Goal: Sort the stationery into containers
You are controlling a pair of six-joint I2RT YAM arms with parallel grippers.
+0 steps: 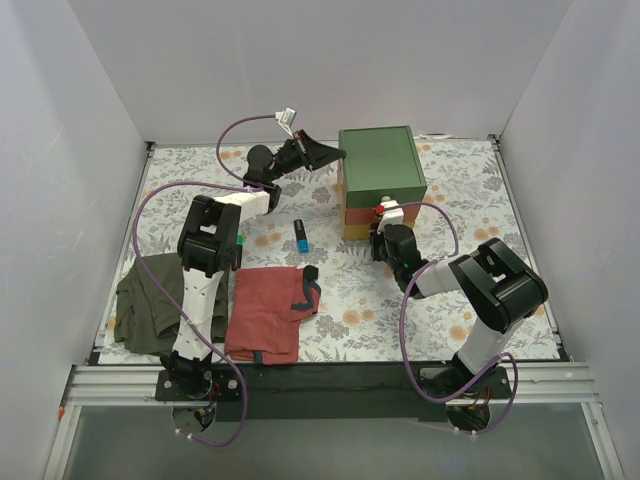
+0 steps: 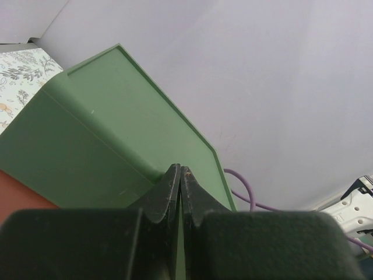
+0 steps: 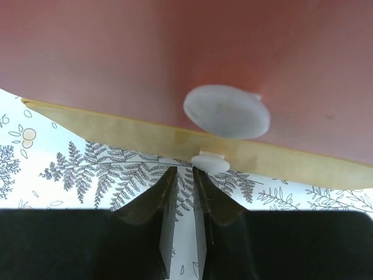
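A drawer box with a green top (image 1: 380, 155), a red drawer (image 1: 360, 216) and a yellow drawer (image 1: 356, 232) stands at the back. My left gripper (image 1: 341, 154) is shut at the box's upper left edge; its fingertips (image 2: 175, 175) show nothing between them against the green casing (image 2: 116, 140). In front of the drawers is my right gripper, narrowly open, its fingers just below the white knob (image 3: 210, 164) of the yellow drawer. Above it is the red drawer's knob (image 3: 226, 111). A black and blue stationery item (image 1: 301, 236) lies left of the box.
A folded red cloth (image 1: 262, 305) with a dark strap lies front centre, and a dark green cloth (image 1: 145, 310) front left, partly beneath the left arm. The patterned table is clear between the red cloth and the right arm.
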